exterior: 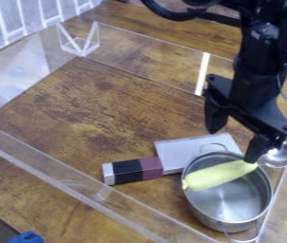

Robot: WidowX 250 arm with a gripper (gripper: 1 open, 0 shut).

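Note:
My black gripper (238,140) hangs at the right, open, its two fingers spread above the rear of a steel pot (229,207). A pale yellow corn-like object (212,175) lies slanted across the top of the pot, just under the right finger. Whether that finger touches it I cannot tell.
A grey flat block (184,147) lies behind the pot, a dark striped bar (131,171) to its left and a spoon (278,156) at the right. Clear plastic walls border the wooden surface (95,114), whose middle left is free. A blue item (25,237) sits bottom left.

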